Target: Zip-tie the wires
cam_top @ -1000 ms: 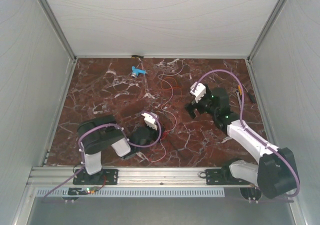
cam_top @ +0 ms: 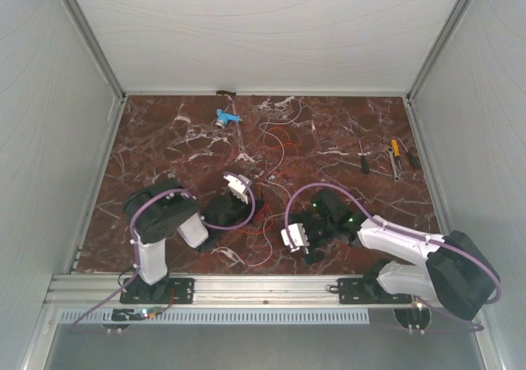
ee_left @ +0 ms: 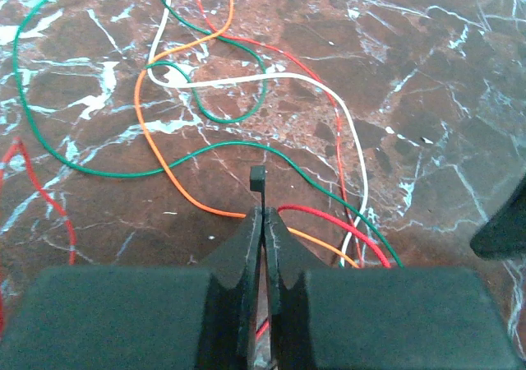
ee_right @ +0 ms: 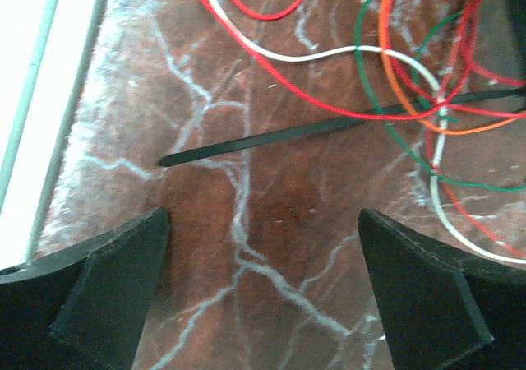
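Observation:
In the left wrist view, my left gripper is shut on a thin black zip tie, whose small square head sticks out past the fingertips. Red, green, orange and white wires loop over the tabletop beyond and cross near the fingers. From the right wrist view, the zip tie runs straight leftward past the wire bundle, ending in a free pointed tip. A red wire crosses over its middle. My right gripper stands open and empty, with the tip ahead of its spread fingers.
A pale table-edge rail borders the right gripper's left side. At the back sits a blue tool. A screwdriver and other hand tools lie far right. The marble tabletop is clear on the left.
The right arm has swung from the centre right toward the front and left, down beside the wires and left gripper. My left gripper has shifted slightly, left and back.

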